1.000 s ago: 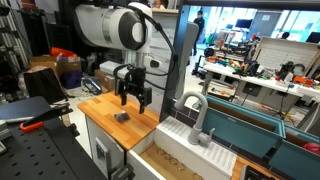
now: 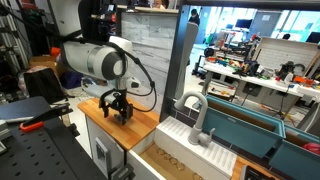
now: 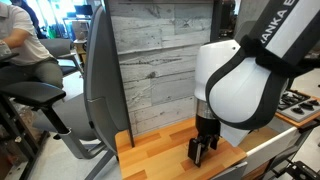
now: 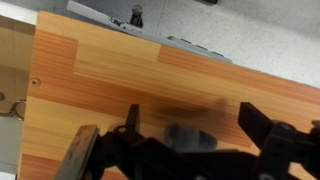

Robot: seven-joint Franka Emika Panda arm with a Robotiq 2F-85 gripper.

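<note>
In the wrist view a small dark grey, rounded object (image 4: 188, 137) lies on the wooden counter (image 4: 170, 75), near the bottom of the picture. My gripper is open, with one finger on either side of that object and a gap showing on each side. Exterior view 1 has the gripper (image 2: 119, 114) down close to the wooden top (image 2: 142, 124), its fingers largely covering the object. From the other side, the gripper (image 3: 202, 150) points down at the wood; the object cannot be made out there.
Beside the wooden top stands a grey faucet (image 2: 190, 98). An open drawer (image 2: 180, 164) with small rings inside lies in front of it. A grey panel wall (image 3: 160, 75) rises behind the wood. The wooden surface around the gripper is mostly clear.
The arm has come down from above the wooden top, and its fingers now reach around the grey object. That object appears to be in the same place.
</note>
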